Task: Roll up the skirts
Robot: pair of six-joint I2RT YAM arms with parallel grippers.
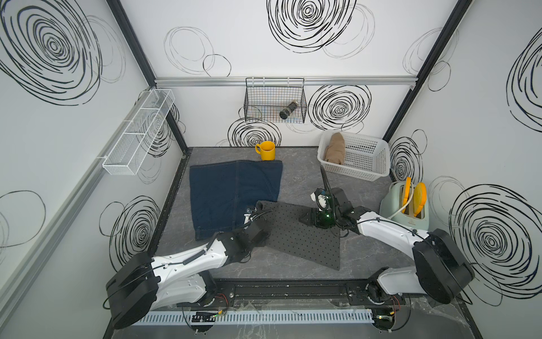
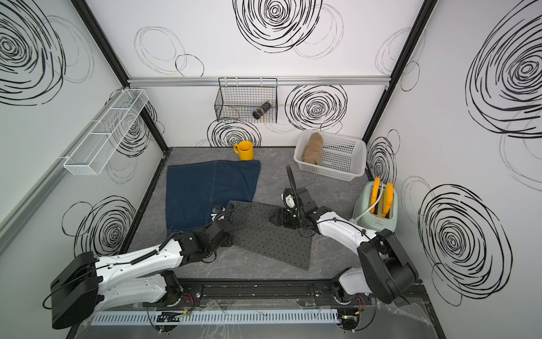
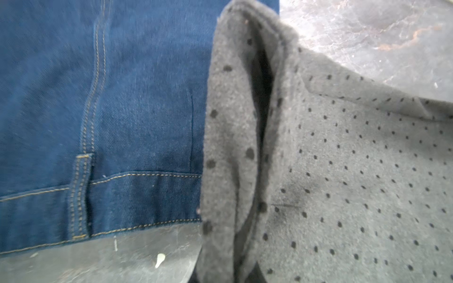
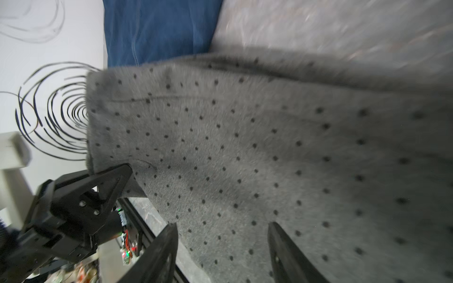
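Observation:
The grey skirt with black dots (image 1: 299, 234) is spread over the front middle of the table, its left edge raised. That edge is pinched in my left gripper (image 1: 258, 216); in the left wrist view its folded layers (image 3: 226, 141) stand up and mostly cover the fingers. My right gripper is over the skirt's right part, its fingers apart, with no cloth visibly caught between them. The dark blue denim skirt (image 1: 225, 192) lies flat at the left, close beside the grey one.
A yellow mug (image 1: 266, 150) stands behind the denim skirt. Toward the back right is a white basket (image 1: 361, 155) with a brown item inside, and a pale green toaster-like holder (image 1: 395, 203) sits at the right. Bare table shows between the denim and the basket.

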